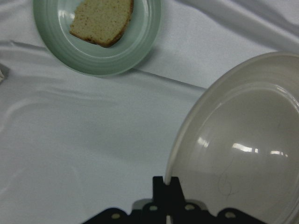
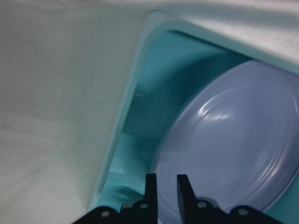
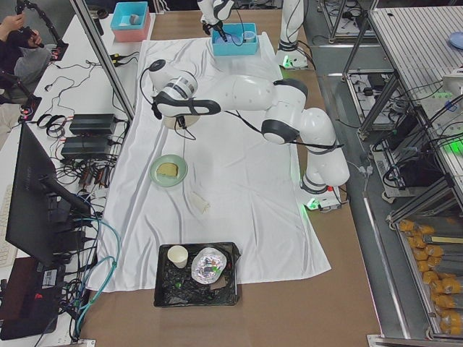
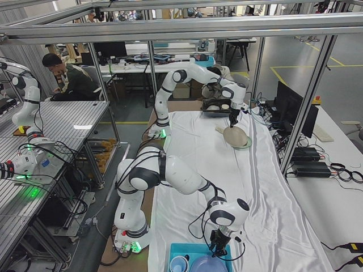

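My left gripper is shut on the rim of a cream plate, carried above the white cloth; in the camera right view the cream plate partly covers a green plate. That green plate, holding a bread slice, shows fully in the camera left view. My right gripper stands open over a lilac plate inside a blue bin at the other end of the cloth.
A black tray with a white cup and a foil dish sits at one end of the cloth. A cup is in the blue bin. A monitor stands on the side desk. Much of the cloth is clear.
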